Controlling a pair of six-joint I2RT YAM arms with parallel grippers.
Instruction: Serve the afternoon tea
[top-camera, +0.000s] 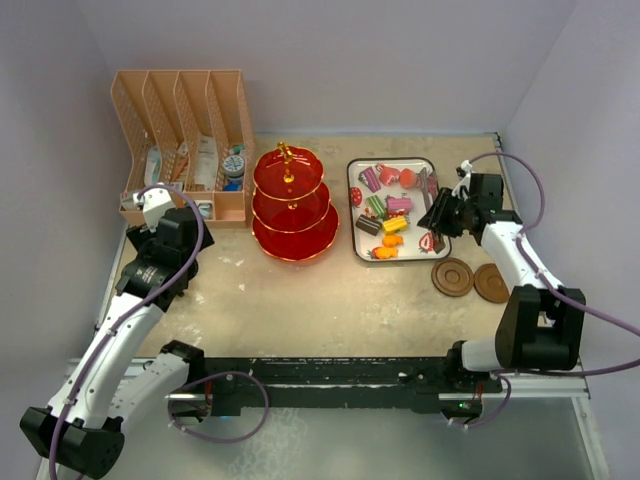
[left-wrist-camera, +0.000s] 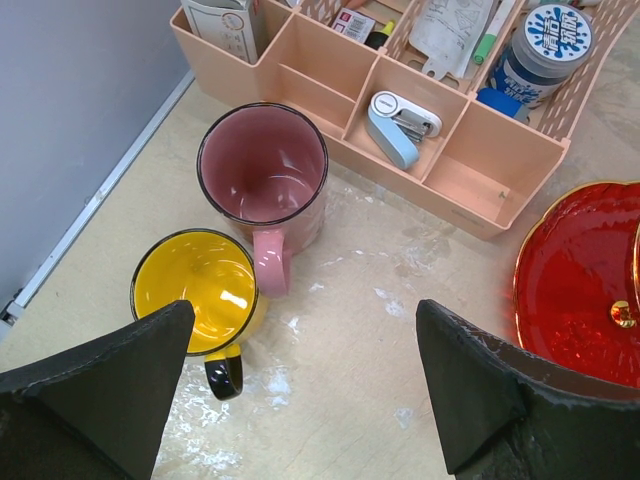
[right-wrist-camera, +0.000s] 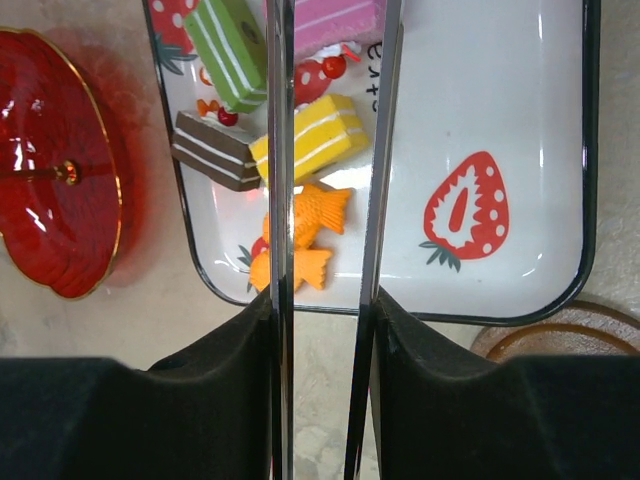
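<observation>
A red three-tier stand (top-camera: 300, 240) stands at centre, left of a white tray (right-wrist-camera: 490, 100) of toy cakes: green (right-wrist-camera: 225, 55), yellow (right-wrist-camera: 320, 135), brown (right-wrist-camera: 215, 155) and pink (top-camera: 398, 205), with orange fish-shaped pieces (right-wrist-camera: 315, 215). My right gripper (top-camera: 430, 210) is over the tray's right side, shut on long metal tongs (right-wrist-camera: 375, 200); whether their tips hold anything is not visible. My left gripper is open above the left table, with a yellow cup (left-wrist-camera: 190, 280) and a pink cup (left-wrist-camera: 255, 165) below, nothing between its fingers.
A peach organiser (top-camera: 185, 110) with stationery stands at back left. Two brown coasters (top-camera: 452, 280) lie below the tray at right. The front middle of the table is clear. Walls border the sides and back.
</observation>
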